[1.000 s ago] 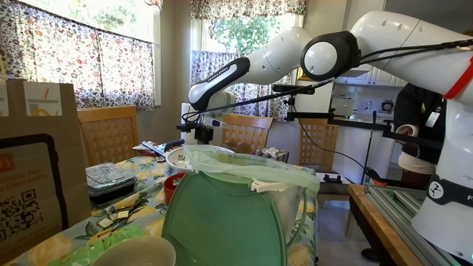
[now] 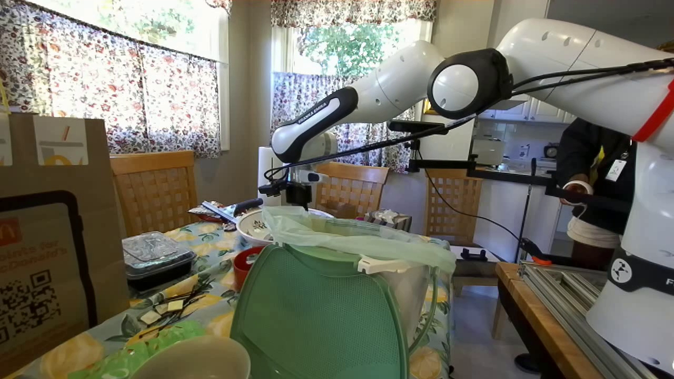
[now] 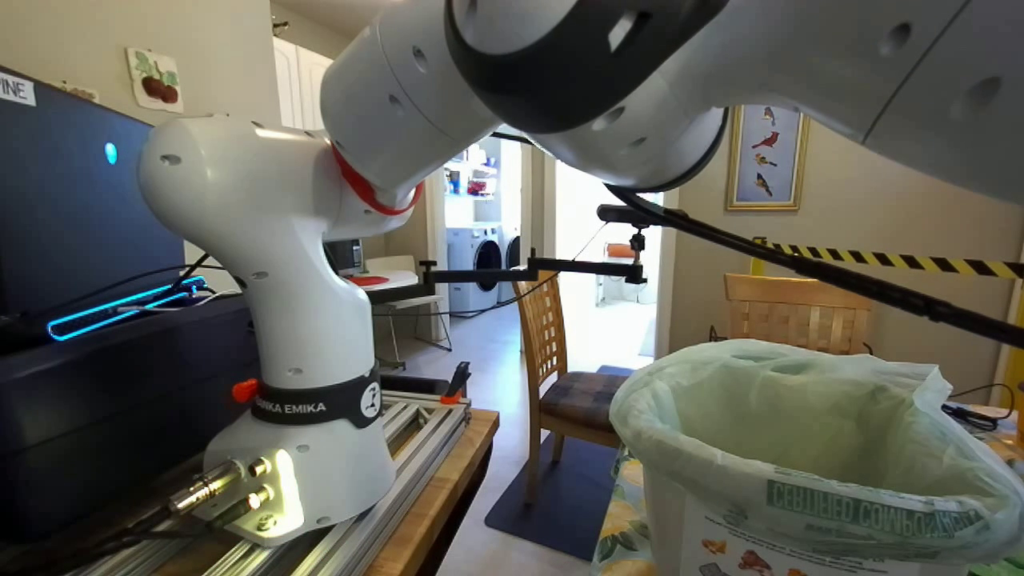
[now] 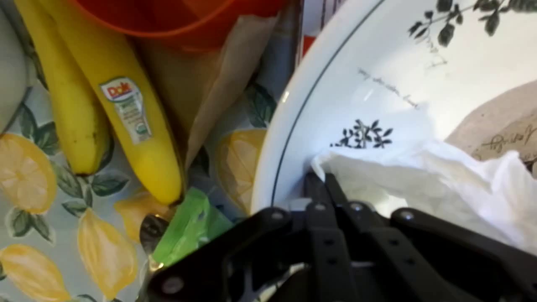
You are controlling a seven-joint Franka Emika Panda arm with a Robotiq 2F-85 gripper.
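Observation:
In the wrist view my gripper is shut, its dark fingertips close together over the near part of a large white bowl (image 4: 302,108) with a leaf pattern. A crumpled white tissue (image 4: 428,171) lies in the bowl, and its edge reaches right up to the fingertips. Whether a fold of it is pinched between them I cannot tell. From exterior view 1, the gripper (image 2: 298,199) points down at the bowl (image 2: 253,227), its tips hidden behind a bin liner (image 2: 354,237).
Left of the bowl are bananas (image 4: 123,100), a red container (image 4: 176,20) and a green wrapper (image 4: 194,229). A lined compost bin (image 3: 758,480) with a green lid (image 2: 316,309) stands close by. A paper bag (image 2: 57,252) is at the left.
My gripper has shifted slightly to the right and down over the bowl in exterior view 1. The bowl and bin look unmoved.

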